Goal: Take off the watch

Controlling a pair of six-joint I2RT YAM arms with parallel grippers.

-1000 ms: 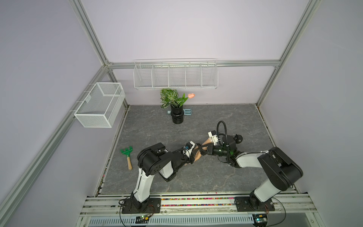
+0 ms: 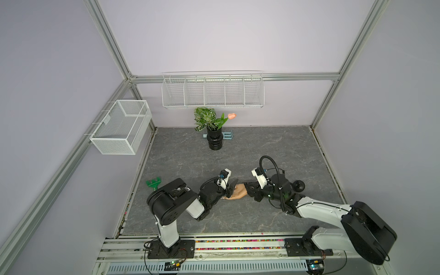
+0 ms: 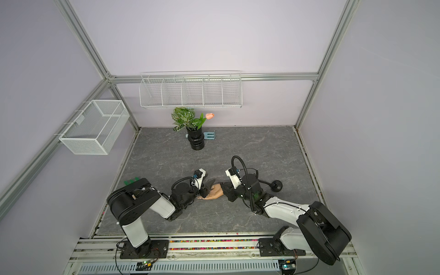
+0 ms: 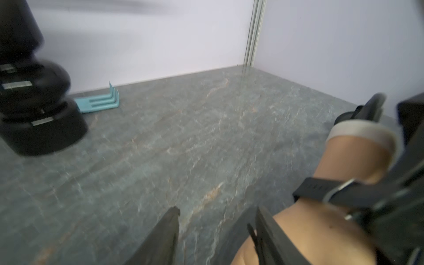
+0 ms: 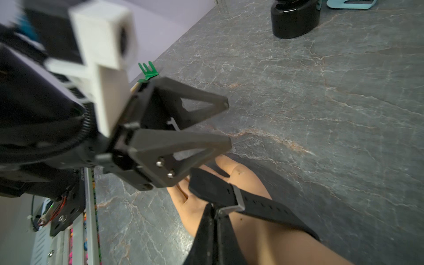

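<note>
A black watch strap with a metal buckle is around the wrist of a model hand, its loose end sticking up over the palm. My right gripper is shut with its tips at the buckle's edge; whether any strap or metal is pinched cannot be made out. My left gripper is part open, its two fingertips apart with nothing held between them. It is above the hand's fingers, close beside the loose strap end. Both top views show the hand between the two grippers, the watch mostly covered there.
The hand's stand ends in a round black base behind the right arm. A black vase with plants and a blue rake stand at the back. A green fork lies far left, partly covered by the left arm.
The model hand and its stand have swung round so the forearm lies more level. My right gripper has moved right and toward the front; my left arm has drawn left, over the fork's handle.
</note>
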